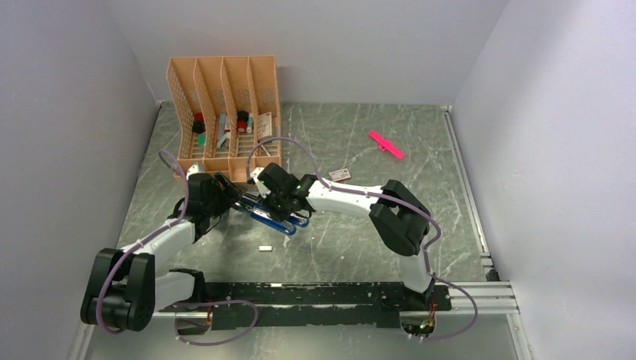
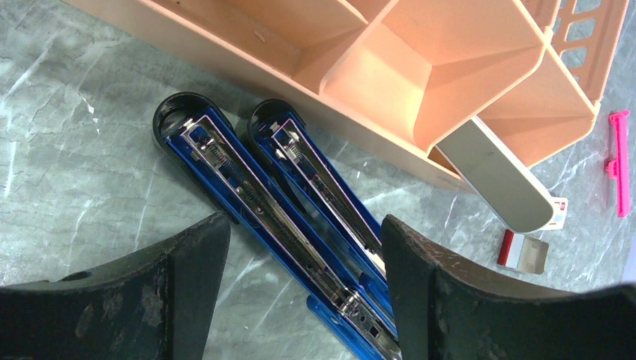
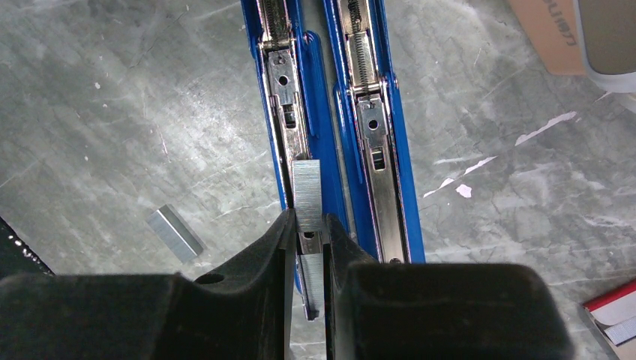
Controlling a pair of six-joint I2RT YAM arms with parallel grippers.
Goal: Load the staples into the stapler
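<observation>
Two blue staplers lie side by side with their metal channels showing; the right wrist view has the front stapler [image 3: 283, 82] on the left and the rear stapler [image 3: 379, 150] on the right. My right gripper is shut on a silver staple strip [image 3: 307, 187], which lines up over the front stapler's channel. Whether it rests down inside I cannot tell. Open over the staplers, my left gripper has its fingers well apart, with the front stapler [image 2: 251, 191] passing below the gap. Both arms partly hide the staplers in the top view.
A loose staple strip [image 3: 175, 234] lies beside the front stapler. The peach organizer [image 1: 225, 163] stands close behind the staplers. Farther off are a small staple box [image 1: 339, 175] and a pink object [image 1: 386, 144]. A white piece [image 1: 265, 248] lies in front; the right side is clear.
</observation>
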